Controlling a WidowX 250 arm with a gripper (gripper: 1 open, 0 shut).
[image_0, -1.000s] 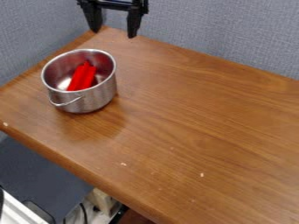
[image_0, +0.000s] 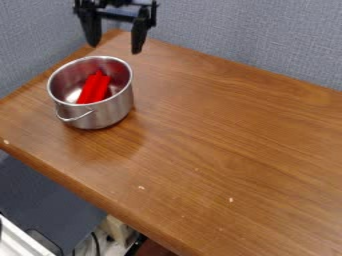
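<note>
A steel pot (image_0: 104, 108) with a wire handle stands on the wooden table (image_0: 227, 150) at the left. A red object (image_0: 94, 88) lies inside it, leaning toward the pot's back. My black gripper (image_0: 115, 37) hangs at the top of the camera view, above and behind the pot, open, with its two fingers apart and nothing visible between them.
The middle and right of the wooden table are bare. A grey padded wall runs along the back and left. The table's front left edge drops to a grey surface with cables below.
My gripper has moved down and a little to the left, toward the pot. The pot and red object have not visibly moved.
</note>
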